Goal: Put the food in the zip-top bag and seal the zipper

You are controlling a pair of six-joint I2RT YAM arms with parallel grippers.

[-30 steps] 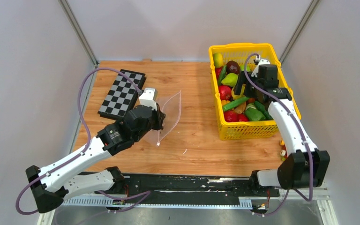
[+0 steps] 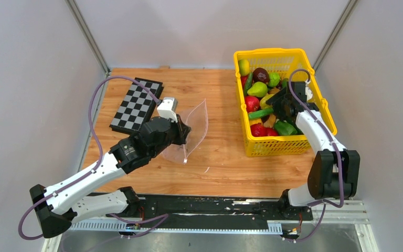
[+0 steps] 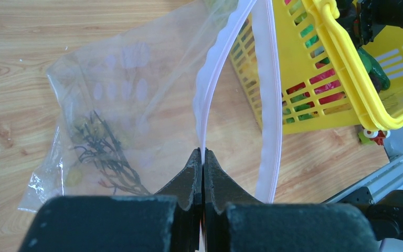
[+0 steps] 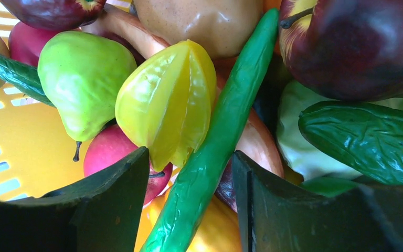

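The clear zip top bag (image 3: 152,100) hangs from my left gripper, which is shut on the bag's edge; its white zip strips bow apart above the fingers, leaving the mouth open. In the top view the bag (image 2: 198,123) stands over the left middle of the table. Inside the basket, my right gripper is part open above the food. A long green cucumber-like vegetable (image 4: 225,123) runs slantwise through the gap between its fingers, with a yellow star fruit (image 4: 168,100) just beyond. Whether the fingers touch either cannot be told.
The yellow basket (image 2: 286,147) on the right holds many fruits and vegetables, including a green pear (image 4: 84,79) and a dark red apple (image 4: 357,47). A checkered board (image 2: 136,105) lies at the back left. Bare table (image 2: 225,173) spreads between bag and basket.
My right gripper has shifted toward the front of the basket, over the food. The left gripper and bag moved slightly right.
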